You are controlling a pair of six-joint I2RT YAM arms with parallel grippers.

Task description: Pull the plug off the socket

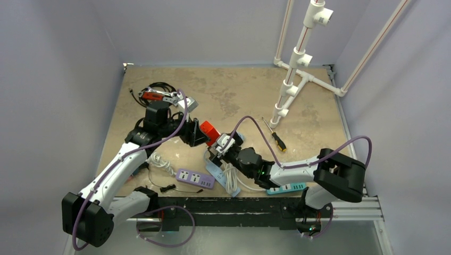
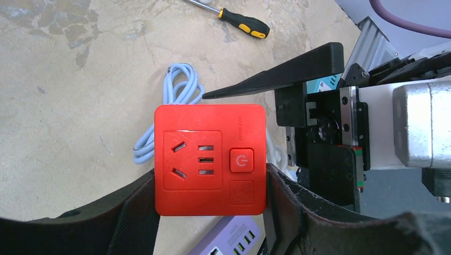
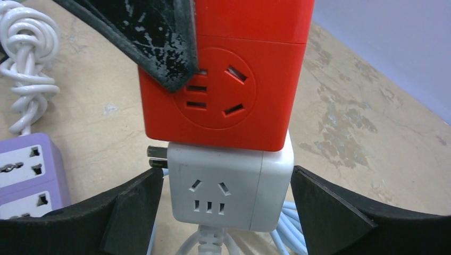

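Observation:
A red cube socket [image 2: 210, 159] is held between the fingers of my left gripper [image 1: 205, 133], its outlet face and power button turned to the left wrist view. Directly below it in the right wrist view sits a white plug block [image 3: 223, 186], touching the red socket's underside. Metal prongs [image 3: 157, 155] stick out at the white block's left. My right gripper has a finger on either side of the white block. Its right finger [image 3: 330, 207] meets the block's edge, while a narrow gap shows at the left finger [image 3: 127, 207]. The seam between the two blocks is closed from this side.
A purple power strip [image 1: 195, 178] and a blue strip [image 1: 216, 171] lie below the grippers. White coiled cable [image 3: 26, 64] and blue cable [image 2: 181, 87] are near. A screwdriver [image 1: 279, 142] lies right; pliers [image 1: 154, 96] lie at back left.

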